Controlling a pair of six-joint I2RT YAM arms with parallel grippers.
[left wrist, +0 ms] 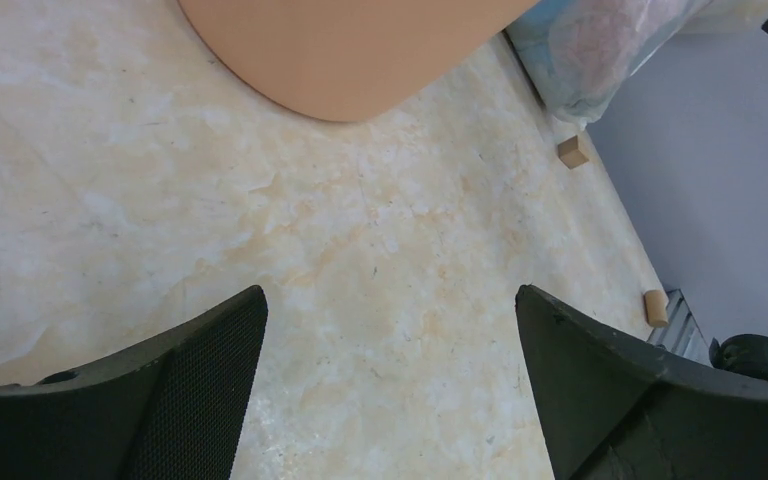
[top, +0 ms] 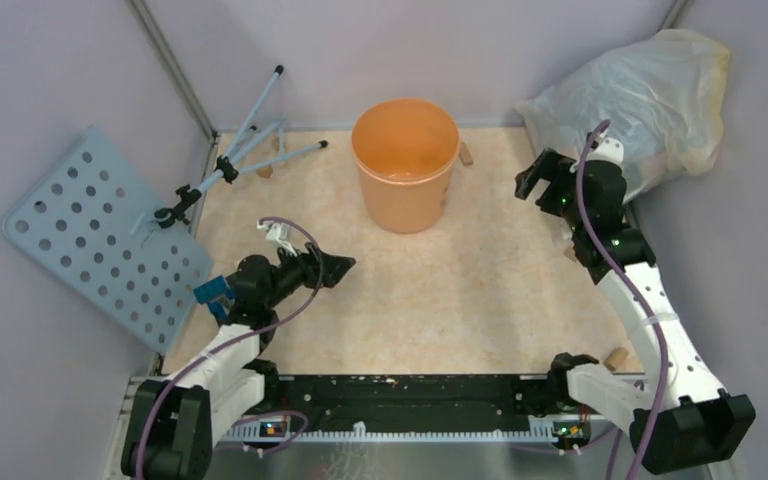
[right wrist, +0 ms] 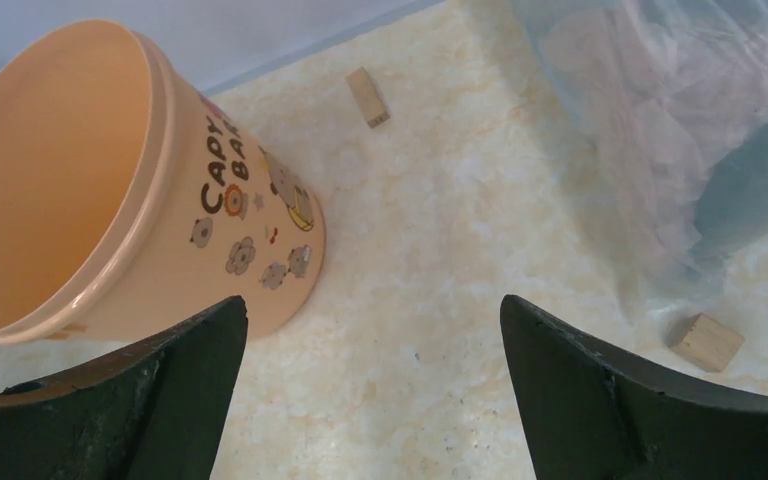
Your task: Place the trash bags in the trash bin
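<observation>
An orange bin [top: 407, 195] stands upright at the back middle of the table, its visible inside empty. At the back right corner a large, pale, translucent plastic bag [top: 650, 95] leans against the wall; part of the bag [right wrist: 680, 110] also fills the upper right of the right wrist view. My right gripper [top: 526, 190] hangs between bin and bag, open, with only tabletop showing between its fingers. Left of the bin and nearer the front is my left gripper [top: 345, 268], open and empty above bare table. No other trash bag can be made out.
A light-blue perforated board [top: 105, 240] leans at the left, beside a blue tripod-like stand [top: 245, 145]. Small wooden blocks lie around: one block [right wrist: 368, 97] beside the bin, another block [right wrist: 708, 343] near the bag. The table's middle is clear.
</observation>
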